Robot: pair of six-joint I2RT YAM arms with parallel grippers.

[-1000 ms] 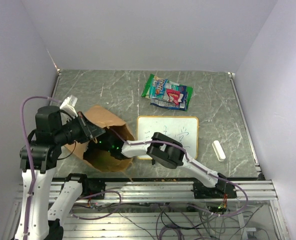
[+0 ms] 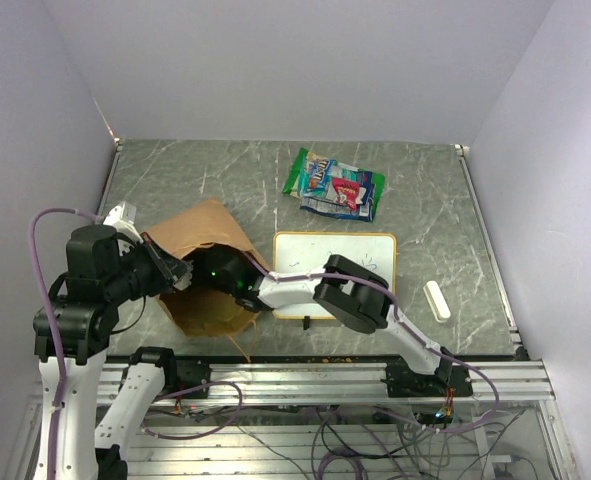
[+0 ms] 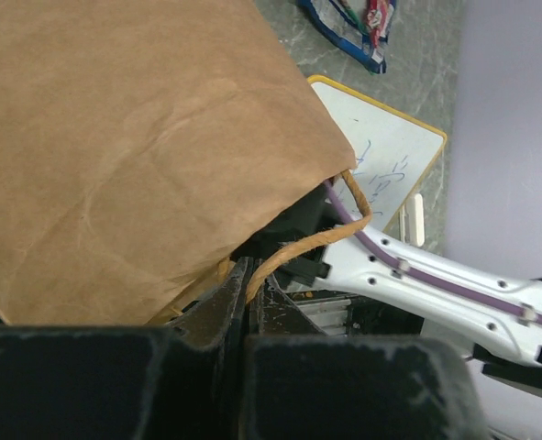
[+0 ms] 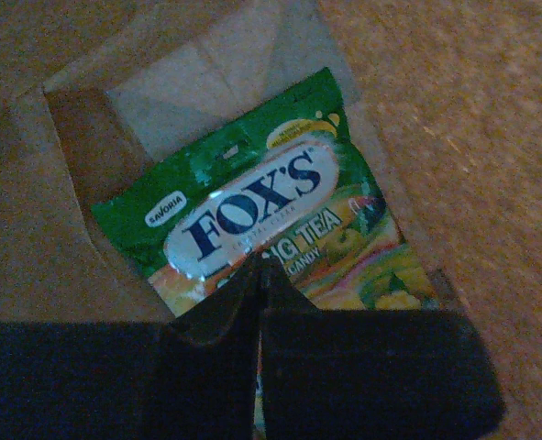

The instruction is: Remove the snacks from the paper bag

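The brown paper bag (image 2: pixel 205 220) lies on its side at left of the table. My left gripper is shut on the bag's twisted handle (image 3: pixel 330 234) at its upper left. My right arm reaches inside the bag; in the right wrist view my right gripper is shut, its tips over a green Fox's candy pack (image 4: pixel 252 202), with nothing visibly held. In the top view, snack packs (image 2: pixel 335 185), including M&M's, lie at the back centre, outside the bag.
A whiteboard (image 2: pixel 335 250) lies right of the bag, beneath my right arm. A white eraser (image 2: pixel 436 300) sits farther right. The back right of the table is clear.
My left gripper has moved leftward with the bag's handle, and the bag has shifted with it. My right arm has shifted slightly within the bag.
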